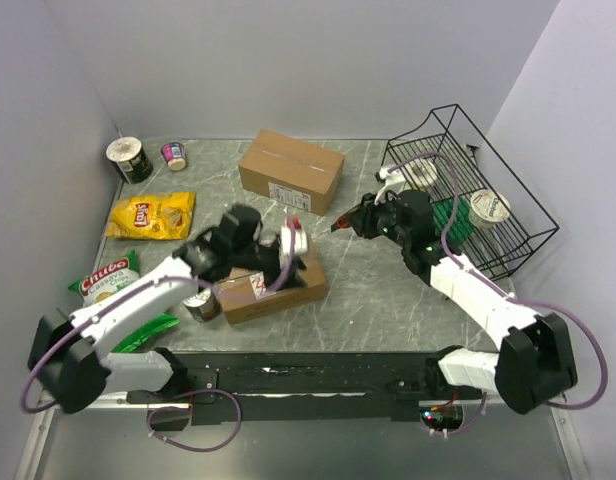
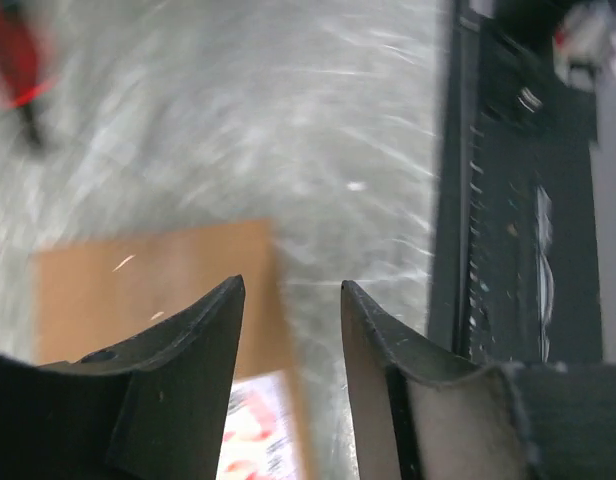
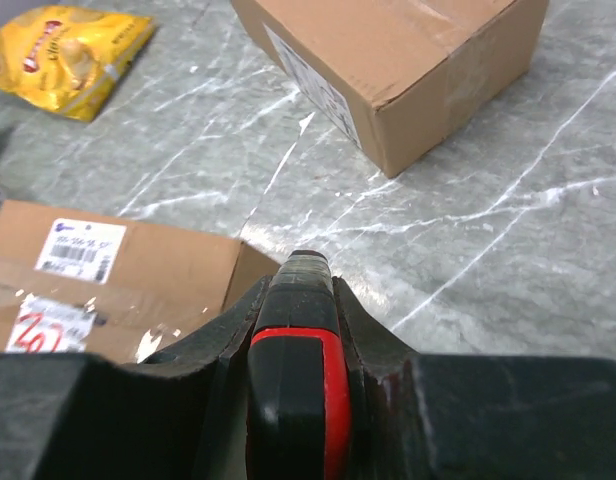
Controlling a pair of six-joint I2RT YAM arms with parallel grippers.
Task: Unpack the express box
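Two closed cardboard boxes lie on the marble counter: a rear one (image 1: 293, 165) and a front one (image 1: 273, 305), taped and labelled. My left gripper (image 1: 288, 270), blurred by motion, is over the front box; in the left wrist view its fingers (image 2: 178, 370) are apart above the box's edge. My right gripper (image 1: 353, 220), right of both boxes, carries a red-and-black tool (image 3: 298, 400) between its fingers, pointing toward them; whether it is shut on it is hard to tell.
A yellow chip bag (image 1: 151, 215), a green chip bag (image 1: 108, 280) and several cans and tubs line the left. A wire rack (image 1: 528, 210) with containers stands at the right. The counter's front right is clear.
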